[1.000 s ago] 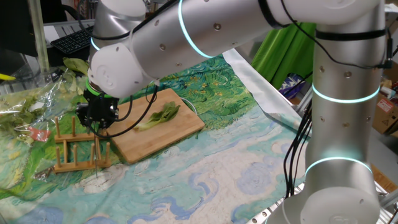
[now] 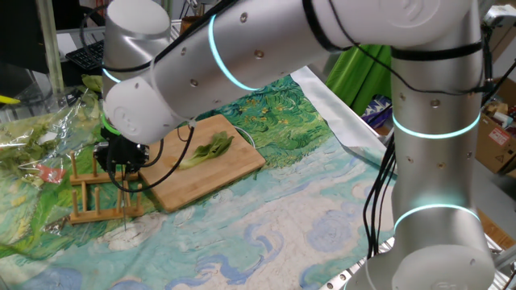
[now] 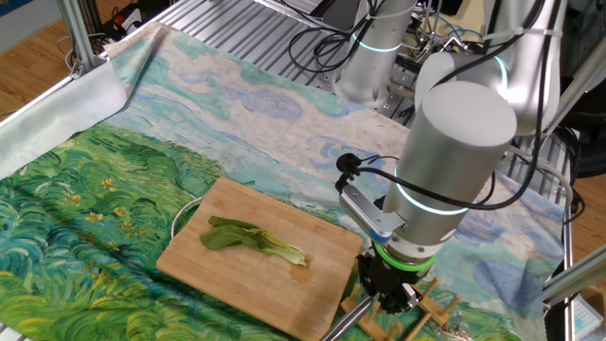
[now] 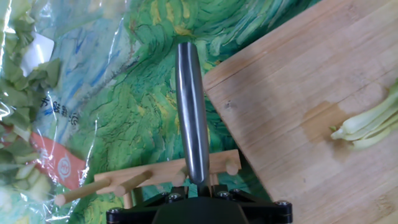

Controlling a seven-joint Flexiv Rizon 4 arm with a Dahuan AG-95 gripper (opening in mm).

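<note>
A metal-handled knife (image 4: 193, 112) is held by my gripper, its fingers shut on the handle's near end. The handle points away from the gripper in the wrist view, and exterior view 2 shows the handle (image 3: 347, 318) sticking out beside the gripper (image 3: 388, 296). A thin dark line, apparently the blade edge-on, drops below the gripper (image 2: 122, 157) in exterior view 1, at the wooden rack (image 2: 105, 216). How far the blade sits in the rack cannot be told. Leafy greens (image 3: 248, 239) lie on the wooden cutting board (image 3: 204, 273) beside the rack.
A clear plastic bag (image 4: 68, 118) with vegetables lies on the rack's other side, close to its pegs. The painted cloth (image 2: 274, 229) is bare across a wide area in front of the board.
The arm and wrist have shifted slightly left in exterior view 1, and the gripper sits a little lower over the rack. Board, greens and rack stay in place.
</note>
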